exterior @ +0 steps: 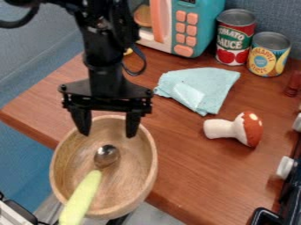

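Observation:
My gripper point(107, 120) hangs over the back of a wooden bowl point(143, 176), open, with nothing visible between its fingers. A spoon with a metal head point(106, 156) and a pale yellow handle point(83, 196) rests in the bowl below it, slanting toward the bowl's front left, the handle reaching over the rim.
On the wooden table point(212, 185) are a teal toy microwave point(188, 22), tomato can point(233, 39), second can point(268, 54), folded cloth point(194, 88) and toy mushroom point(235, 129). A black appliance point(280, 202) lines the right edge.

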